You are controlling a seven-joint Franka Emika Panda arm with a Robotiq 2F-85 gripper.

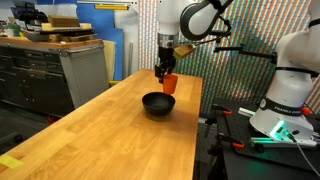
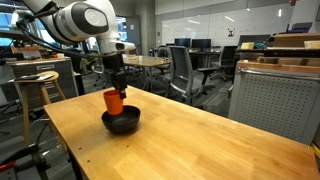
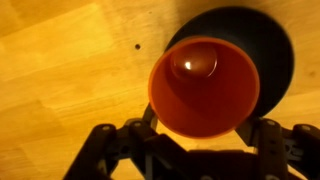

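Observation:
An orange-red cup is held in my gripper, which is shut on the cup's body with a finger on either side. In the wrist view I look down into the cup, and its mouth faces the camera. A black bowl rests on the wooden table. In the second exterior view the cup is upright above the far-left part of the bowl. From above, the bowl shows partly behind the cup. Whether cup and bowl touch, I cannot tell.
The wooden table is bare around the bowl, with wide free room towards the camera and to the left. A white robot arm stands beyond the table's right edge. A dark chair is off the far side.

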